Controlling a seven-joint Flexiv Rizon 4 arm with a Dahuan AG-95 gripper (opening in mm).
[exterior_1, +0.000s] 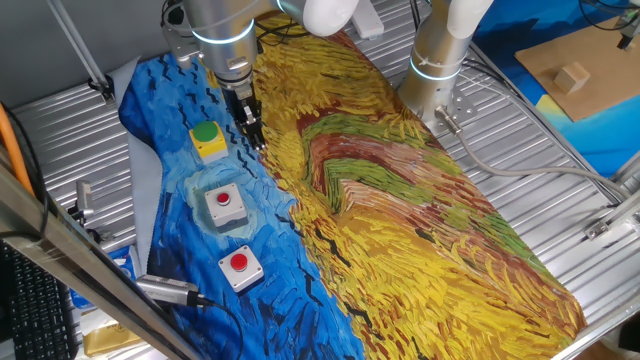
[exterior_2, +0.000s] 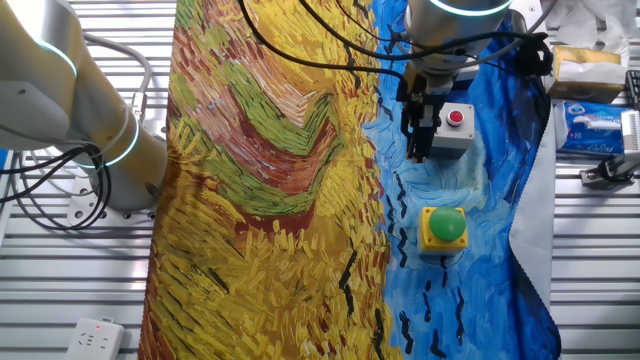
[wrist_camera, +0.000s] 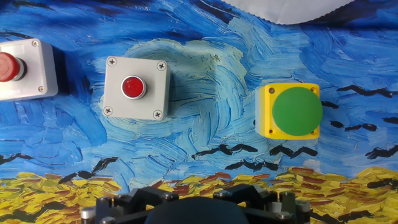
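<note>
Three push-button boxes sit in a row on the blue part of a painted cloth. One is yellow with a green dome button (wrist_camera: 298, 111). The middle one is a grey box (wrist_camera: 152, 102) with a small red button (wrist_camera: 133, 87) in a metal ring. Another grey box (exterior_1: 240, 268) carries a larger red button (exterior_1: 239, 262); in the wrist view it is cut off at the left edge. My gripper (exterior_1: 259, 147) points down above the cloth, beside the yellow box and apart from it. Its fingertips are too small or hidden to show whether it is open or shut.
The painted cloth (exterior_1: 400, 270) covers much of the slatted metal table (exterior_1: 70, 145). A cabled device (exterior_1: 168, 290) lies near the outer red-button box. Black cables (exterior_2: 330, 60) loop around the arm. The yellow side of the cloth is clear.
</note>
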